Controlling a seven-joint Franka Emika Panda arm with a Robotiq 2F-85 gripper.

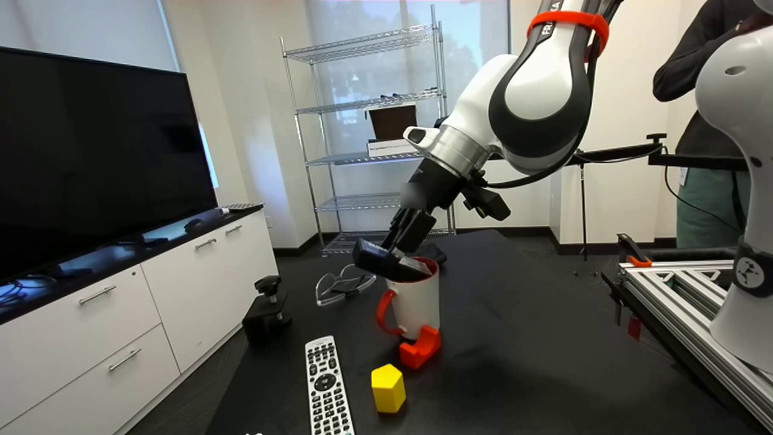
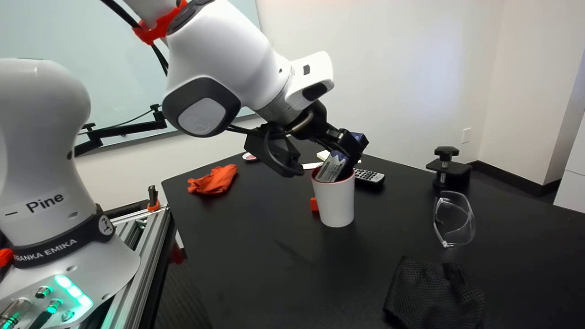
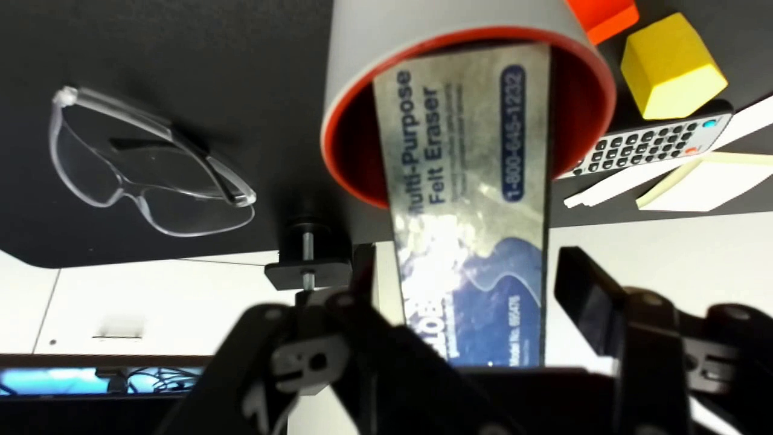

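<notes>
A felt eraser (image 3: pixel 464 181) with a printed silver-and-blue label leans with its lower end inside a white mug (image 2: pixel 337 203) with a red interior and red handle (image 1: pixel 387 313). Its upper end sticks out above the rim, between the fingers of my gripper. The fingers stand open, and in the wrist view a narrow gap shows between the eraser and the finger on either side. From the second exterior side, the eraser (image 2: pixel 332 166) rests tilted against the mug's rim. How deep its lower end sits is hidden by the mug wall.
Close to the mug lie a red block (image 1: pixel 420 348), a yellow block (image 1: pixel 388 389) and a remote (image 1: pixel 328 388). Clear glasses (image 2: pixel 454 219), a black clamp (image 2: pixel 449 167), a dark mesh cloth (image 2: pixel 433 296) and an orange cloth (image 2: pixel 214 180) lie farther off. The table's right side is free in exterior view 1.
</notes>
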